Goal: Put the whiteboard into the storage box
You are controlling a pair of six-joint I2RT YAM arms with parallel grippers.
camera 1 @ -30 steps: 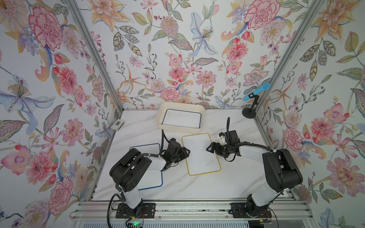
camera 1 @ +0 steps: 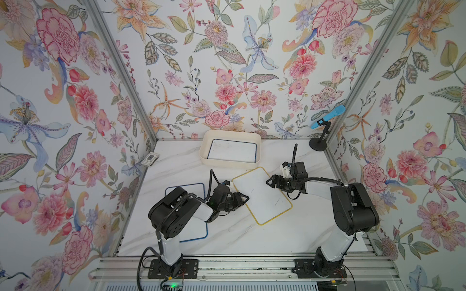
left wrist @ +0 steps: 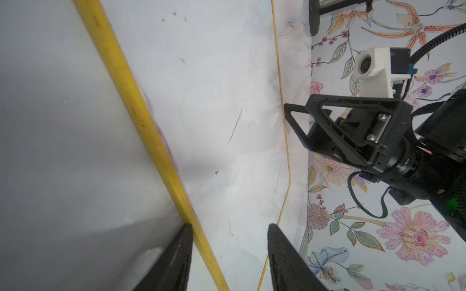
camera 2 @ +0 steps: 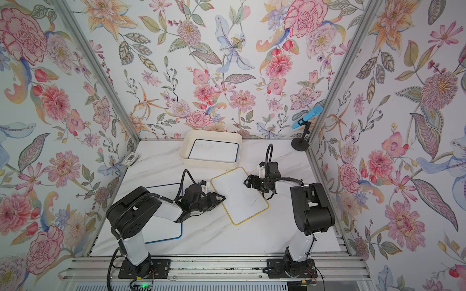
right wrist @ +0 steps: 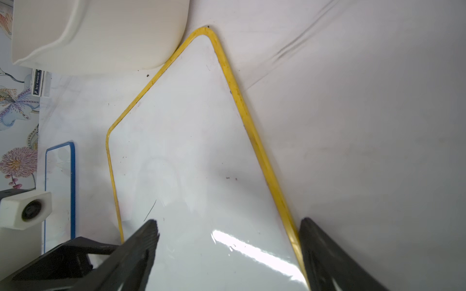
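The yellow-edged whiteboard lies on the table, turned at a slant. My left gripper is at its left edge; in the left wrist view a fingertip meets the yellow rim, fingers apart. My right gripper is at its right edge; in the right wrist view its fingers stand apart, one at the rim. The cream storage box stands behind, holding a blue-edged board inside.
Another blue-edged whiteboard lies at the left, partly under my left arm. A blue microphone on a stand is at the back right. A small white object is at the far left.
The yellow-edged board has rotated, with its far edge now slanting. My left gripper has moved right and nearer the front; my right gripper has moved toward the back.
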